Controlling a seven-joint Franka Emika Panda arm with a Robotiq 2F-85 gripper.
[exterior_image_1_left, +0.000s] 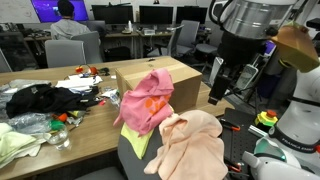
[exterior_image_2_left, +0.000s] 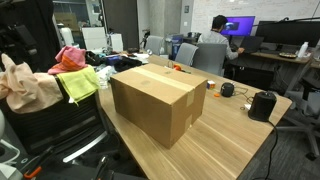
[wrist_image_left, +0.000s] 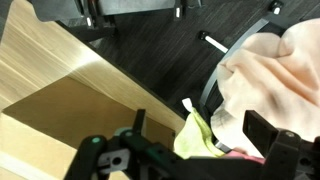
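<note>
My gripper is open in the wrist view, its two black fingers wide apart with nothing gripped. One finger overlaps the view of the cardboard box, the other lies in front of the peach cloth. Between them appear a lime-green cloth and a little pink cloth. In exterior view 1, the peach cloth, the pink cloth and the green cloth hang over a chair, with the gripper up to their right.
The closed cardboard box stands on the wooden table. A pile of dark cloth and clear plastic bags take up the far left of the table. A person sits in the background. Bare tabletop lies in front of the box.
</note>
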